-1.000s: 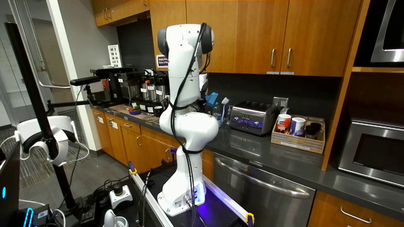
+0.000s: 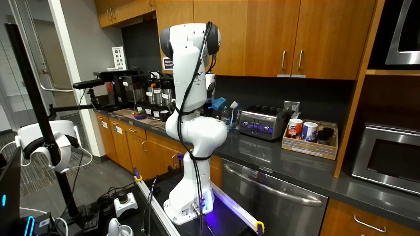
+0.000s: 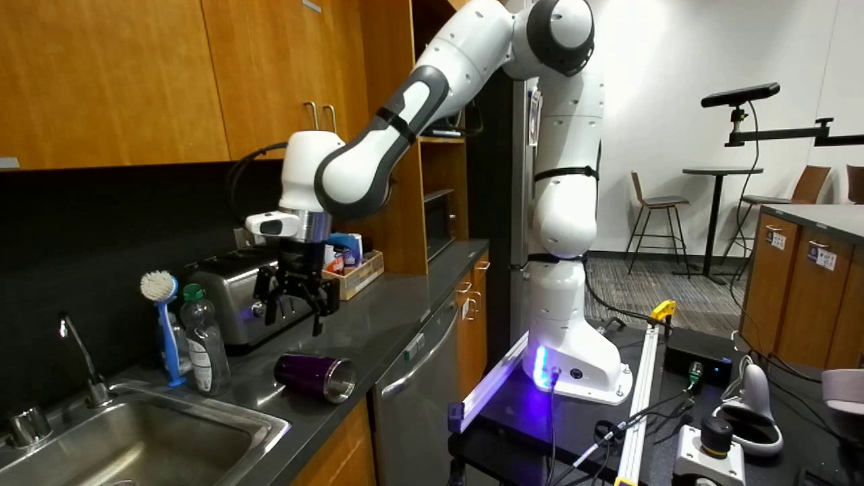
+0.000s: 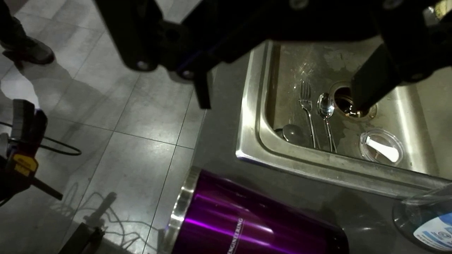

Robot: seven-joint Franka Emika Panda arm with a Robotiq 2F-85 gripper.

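Note:
A purple tumbler point(image 3: 306, 373) with a steel rim lies on its side on the dark counter, close to the front edge, its mouth facing outward. In the wrist view the same tumbler point(image 4: 258, 220) fills the lower middle, with white lettering along its side. My gripper point(image 3: 293, 312) hangs above the counter near the toaster, above the tumbler and apart from it. Its two fingers point(image 4: 202, 91) are spread wide at the top of the wrist view, and nothing is between them. The arm hides the gripper in exterior view 1.
A steel sink point(image 4: 259, 122) holds a fork point(image 4: 305, 99), a spoon point(image 4: 325, 106) and a clear lid point(image 4: 383, 146). A green-capped bottle point(image 3: 204, 344) and a blue brush point(image 3: 167, 332) stand behind the tumbler. The toaster point(image 3: 235, 304) and a box point(image 3: 362, 278) stand along the wall.
The upper part of my arm has shifted slightly to the left and up in exterior view 1. The counter items there have not moved.

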